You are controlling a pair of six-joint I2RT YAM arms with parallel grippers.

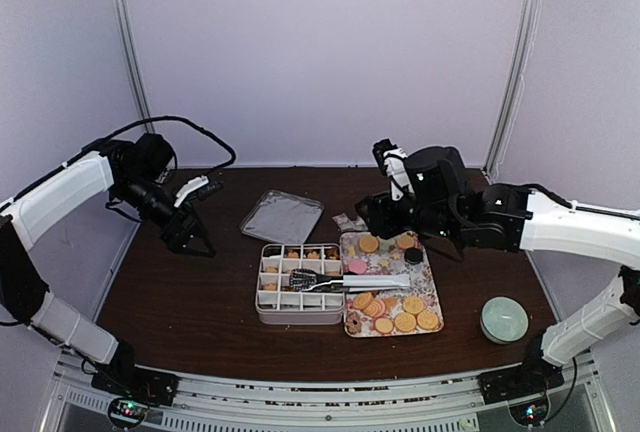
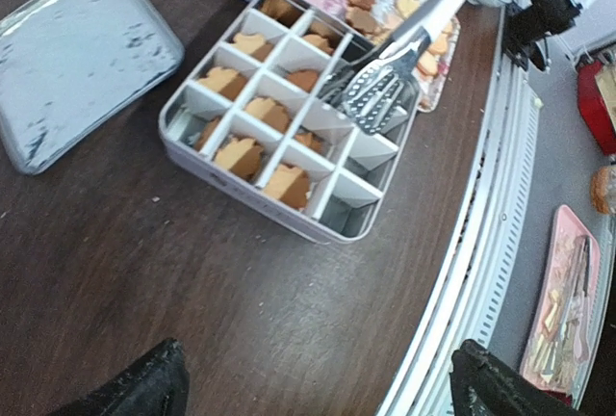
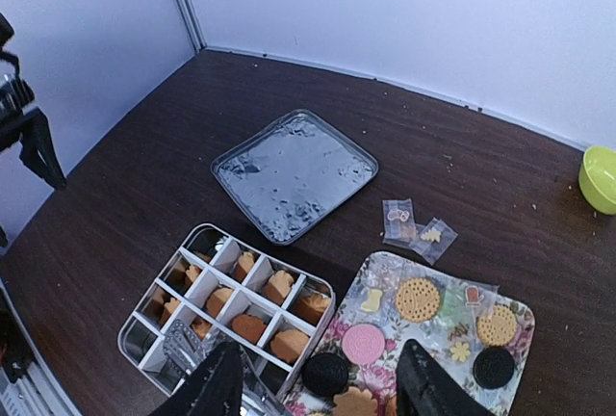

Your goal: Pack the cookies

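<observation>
The divided white box [image 1: 300, 316] stands mid-table, brown cookies in many of its compartments; a few near compartments look empty in the left wrist view. Metal tongs [image 1: 375, 281] lie flat, their slotted head over the box and their handle across the floral tray [image 1: 437, 314], which holds round cookies [image 1: 405, 322], a pink one [image 3: 363, 344] and dark ones [image 3: 494, 367]. Above the tray's far left, my right gripper has its fingers apart, nothing between them. My left gripper hangs open over bare table, left of the box.
Behind the box lies a grey lid [image 1: 283, 217]. Small clear packets [image 3: 419, 230] rest near the tray's far edge. A pale bowl [image 1: 504, 320] stands front right and a green bowl [image 3: 600, 179] back right. The table's left side is clear.
</observation>
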